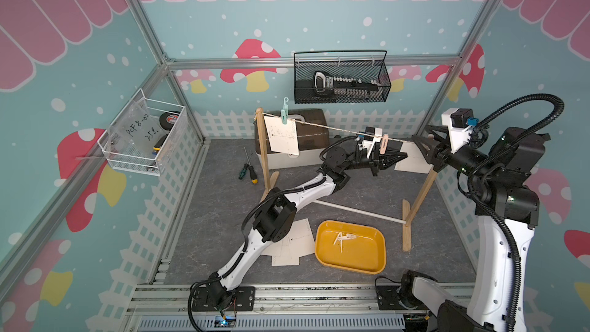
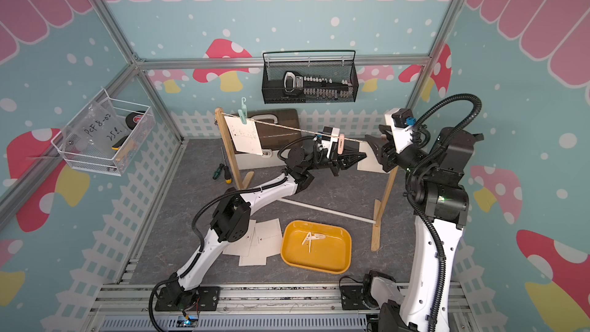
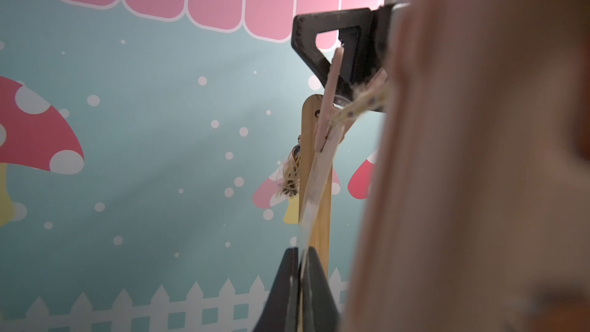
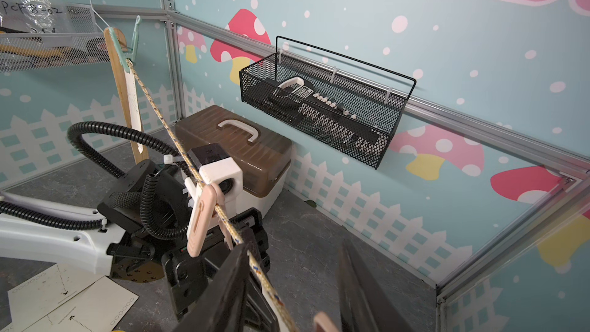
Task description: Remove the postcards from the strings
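A white postcard [image 1: 413, 158] hangs at the right end of the string [image 4: 163, 120]. A pink clothespin [image 3: 330, 98] sits at its top edge. My left gripper is shut with this card's edge between its fingers. Above, at that clothespin, my right gripper is part open; the clothespin's tip shows low between its fingers. Another pink clothespin [image 4: 202, 218] is on the string near my left wrist, with no card visible under it. At the left post, a second postcard [image 1: 282, 135] hangs from a green clip [image 1: 284, 112].
Loose postcards [image 1: 293, 247] lie on the floor beside a yellow tray [image 1: 320, 257] with white clothespins [image 1: 343, 238] inside. Wooden posts [image 1: 422, 196] hold the string at both ends. Behind stands a brown-lidded toolbox [image 4: 230, 141]; a black mesh basket [image 4: 325, 110] hangs on the wall.
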